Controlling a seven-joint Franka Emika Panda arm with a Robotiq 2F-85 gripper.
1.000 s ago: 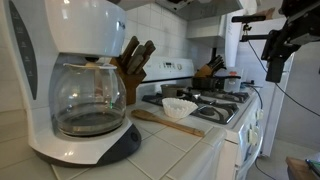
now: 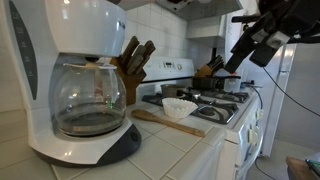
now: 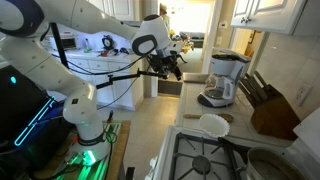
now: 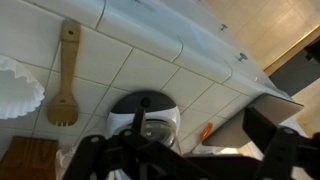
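Observation:
My gripper (image 2: 251, 57) hangs in the air at the upper right of exterior view 1, its fingers apart and empty. From the wrist, its dark fingers (image 4: 135, 155) show above the counter's front side, spread wide. A white coffee maker (image 2: 92, 30) with a glass carafe (image 2: 88, 98) stands on the tiled counter; the wrist view sees it from above, partly behind a finger. A white fluted bowl or paper filter (image 2: 180, 107) and a wooden slotted spatula (image 2: 167, 123) lie farther along the counter. My gripper touches none of these.
A knife block (image 3: 262, 112) stands against the wall. Beyond the bowl is the stove (image 3: 200, 158), with a large pot (image 3: 267, 165) near it. Bare tile (image 2: 160, 155) lies in front of the coffee maker. An orange-handled item (image 4: 206, 132) shows near the counter edge.
In exterior view 1 my gripper has swung and tilted at the upper right, so both fingers now show farther left. The counter objects have stayed in place.

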